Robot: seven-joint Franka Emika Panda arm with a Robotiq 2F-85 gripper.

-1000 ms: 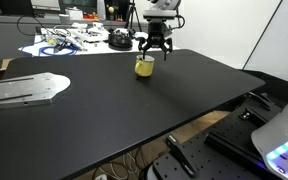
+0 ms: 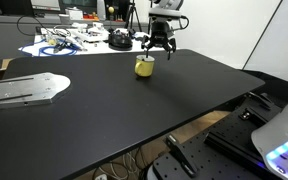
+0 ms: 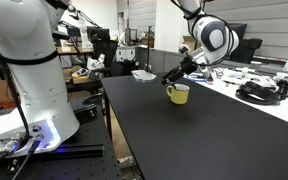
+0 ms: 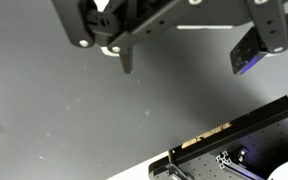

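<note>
A yellow mug (image 2: 144, 67) stands upright on the dark table (image 2: 99, 115), towards its far side in exterior view 1. The same mug (image 3: 178, 94) is near the middle of exterior view 2. Just behind it, as exterior view 1 looks, my gripper (image 2: 158, 48) is low over the table with its fingers spread. It is open, and nothing shows between its fingers. In the wrist view the two fingertips of the gripper stand wide apart over bare tabletop; the mug is out of that view.
A pale flat metal plate (image 2: 24, 90) lies at the table's left in exterior view 1. Cables and dark equipment (image 2: 119, 40) sit beyond the far edge. The tabletop in front and to the right of the mug is clear.
The gripper has shifted only slightly near the mug and stays open. The mug stands in about the same place.
</note>
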